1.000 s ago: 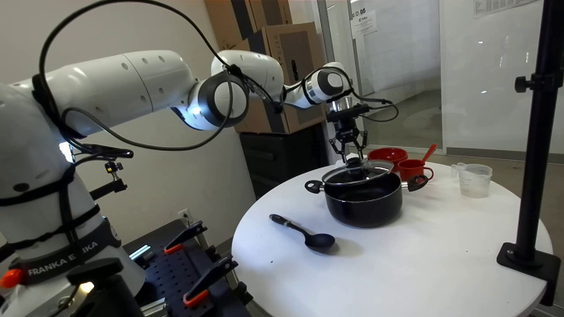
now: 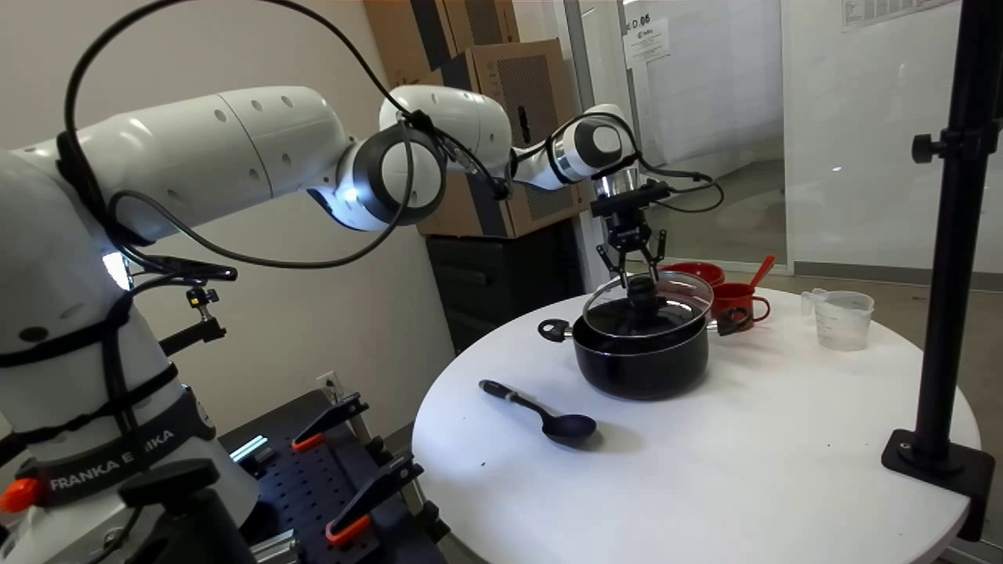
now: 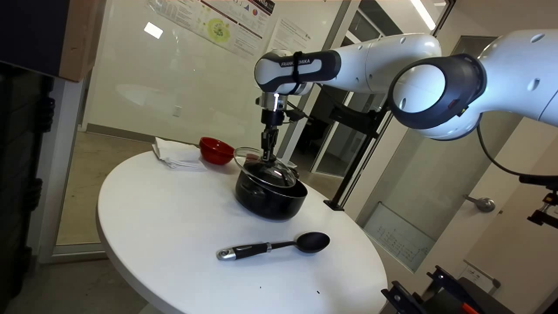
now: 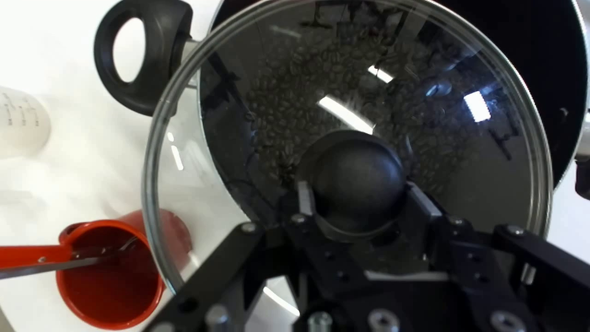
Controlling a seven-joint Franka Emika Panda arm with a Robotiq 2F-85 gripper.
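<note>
A clear glass lid (image 2: 691,293) with a dark rounded knob (image 4: 356,180) is tilted over the black pot (image 2: 644,371). My gripper is shut on that knob, one finger on either side. In the second exterior view the gripper (image 3: 269,154) points down onto the lid (image 3: 269,172), which sits off-centre and leaves part of the pot's opening (image 3: 299,192) uncovered. Dark beans (image 4: 293,94) show through the glass in the wrist view. Whether the lid's low side touches the pot's rim, I cannot tell.
A black spoon (image 2: 564,428) lies on the white table (image 2: 733,470) in front of the pot. Beside the pot stand a red mug (image 2: 736,305), a red bowl (image 3: 217,151) and a clear measuring cup (image 2: 843,321). White cloths (image 3: 178,153) lie near the bowl.
In exterior view 1, gripper and lid have shifted slightly right and the lid is more steeply tilted.
</note>
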